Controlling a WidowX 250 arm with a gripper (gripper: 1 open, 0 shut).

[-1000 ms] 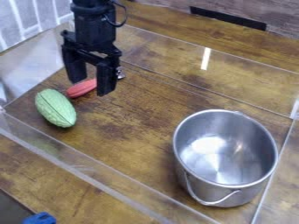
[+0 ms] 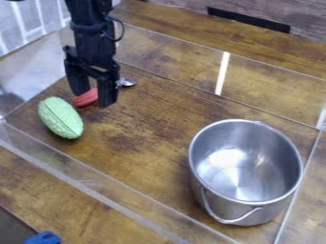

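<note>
The black gripper (image 2: 91, 84) hangs at the upper left, low over a small red object (image 2: 86, 98) that it partly covers. How far apart its fingers are is hard to make out. A pale green cabbage-like vegetable (image 2: 61, 117) lies just in front and to the left of the red object. A small silvery item (image 2: 126, 83) lies beside the gripper on the right, partly hidden.
A large steel pot (image 2: 245, 170) with a wire handle stands at the front right. The middle of the wooden surface is open. Clear panel edges border it. A blue object (image 2: 42, 237) sits at the lower left corner.
The gripper has moved a little to the left, closer over the red object, and its fingers look closer together. The vegetable and pot have stayed put.
</note>
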